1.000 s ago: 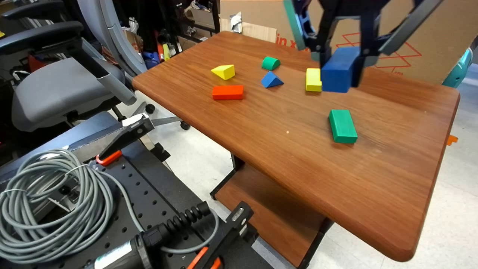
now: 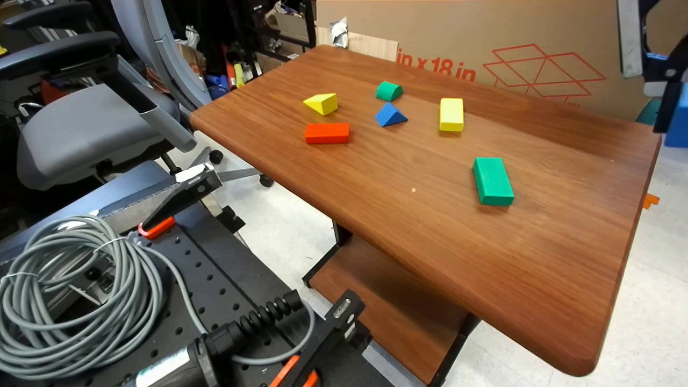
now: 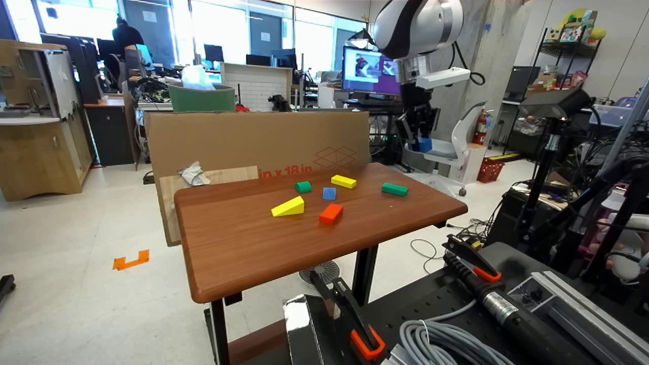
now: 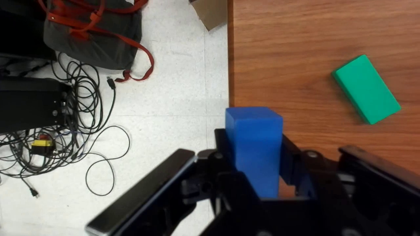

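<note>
My gripper is shut on a blue rectangular block (image 4: 258, 151), one finger against each side. In the second exterior view the held block (image 3: 422, 145) hangs high, past the table's right end. Only part of the gripper and block (image 2: 678, 119) shows at the right edge of the first exterior view. On the table (image 2: 400, 174) lie a green rectangular block (image 2: 494, 181), a yellow rectangular block (image 2: 451, 115), a blue triangular block (image 2: 391, 115), a green half-round block (image 2: 389, 91), a red block (image 2: 327, 133) and a yellow wedge (image 2: 322, 103).
A tall cardboard sheet (image 3: 255, 137) stands along the table's back side. The table's near half and right end are bare. Beyond the edge, the floor holds tangled black cables (image 4: 86, 98) and a grey bag (image 4: 94, 43) with red straps.
The gripper has swung right with the blue block, from above the table near the yellow rectangular block to the first exterior view's right edge. The blocks on the table have stayed put.
</note>
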